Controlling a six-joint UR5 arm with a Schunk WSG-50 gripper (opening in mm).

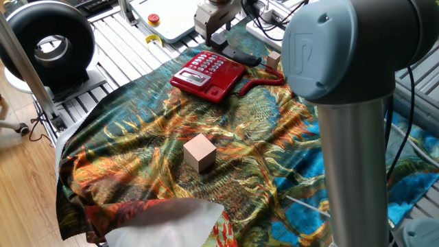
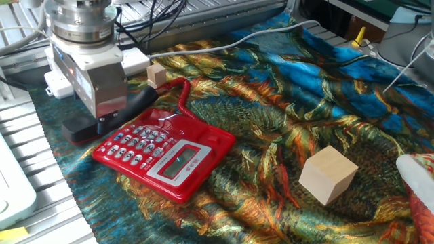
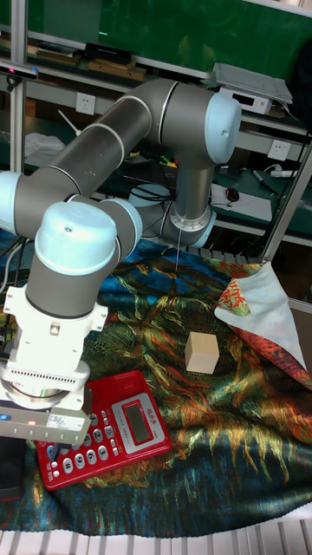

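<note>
A red telephone (image 2: pixel 163 152) with silver keys and a small display lies on the patterned cloth. Its black handset (image 2: pixel 140 103) is off the base, along the phone's far side, with the coiled red cord (image 2: pixel 183 97) running from it. My gripper (image 2: pixel 102 127) points down over the handset's middle, its tip at or just above it; whether they touch cannot be made out. In exterior view 1 the gripper (image 1: pixel 211 46) also hangs at the handset (image 1: pixel 236 55). How its fingers stand is hidden by the gripper body. Exterior view 3 shows the phone (image 3: pixel 106 434) partly behind the arm.
A large wooden cube (image 1: pixel 199 152) sits on the cloth in front of the phone. Near the handset's far end stands a smaller wooden block (image 2: pixel 156 75). A white power strip (image 2: pixel 60 84) and cables lie behind the gripper. Open cloth surrounds the large cube.
</note>
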